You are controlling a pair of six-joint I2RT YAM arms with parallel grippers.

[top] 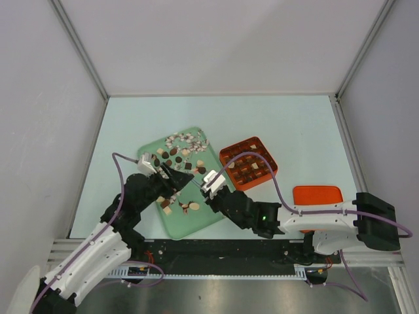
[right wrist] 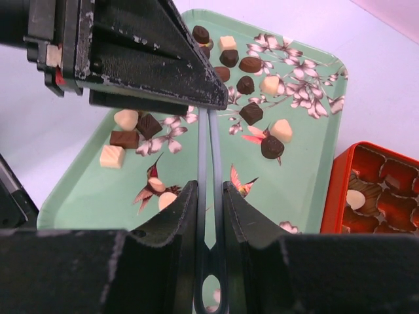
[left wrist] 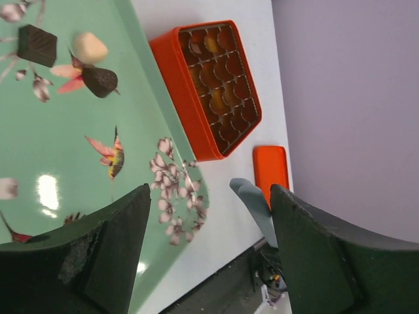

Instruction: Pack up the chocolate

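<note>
My left gripper [top: 182,176] and right gripper [top: 207,188] meet over the green tray [top: 180,226] of assorted chocolates, such as the dark piece [left wrist: 99,82] and pale piece [right wrist: 281,130]. The left gripper's fingers are parted, with a grey strip between or near them in its wrist view. My right gripper is shut on a pair of long pale tweezers [right wrist: 215,163], whose tips disappear behind the left gripper in the right wrist view. The red gridded box [top: 249,144] stands right of the tray, with at least one pale piece inside.
An orange lid [top: 317,193] lies at the right, partly behind my right arm. The table's back area is clear. The front edge of the white table runs beneath both arms.
</note>
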